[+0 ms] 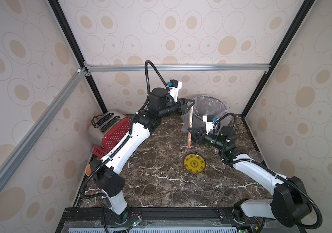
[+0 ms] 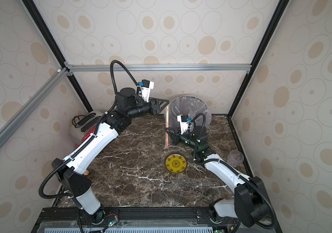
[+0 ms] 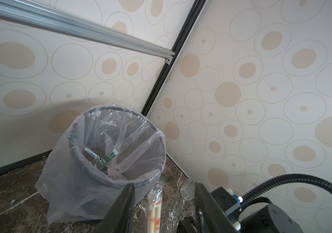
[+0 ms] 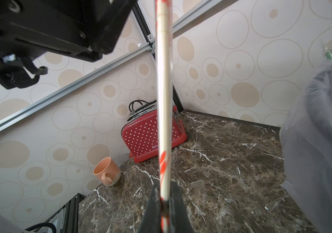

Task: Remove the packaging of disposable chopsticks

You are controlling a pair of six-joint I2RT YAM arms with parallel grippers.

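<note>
A long packet of disposable chopsticks [image 1: 190, 119], white with red marks, stands upright in the middle, in front of the bin. My right gripper [image 1: 192, 132] is shut on it near its middle; in the right wrist view the packet [image 4: 164, 116] runs up through the frame from between the fingers. My left gripper [image 1: 189, 102] is open at the packet's top end; in the left wrist view that end [image 3: 155, 205] shows between the open fingers, blurred.
A bin with a plastic bag [image 1: 206, 104] stands at the back right, with wrappers inside. A red toaster [image 1: 115, 136] and orange mug [image 4: 107, 170] are at the left. A yellow plate [image 1: 194, 163] lies front centre; a clear cup [image 2: 235, 158] stands at the right.
</note>
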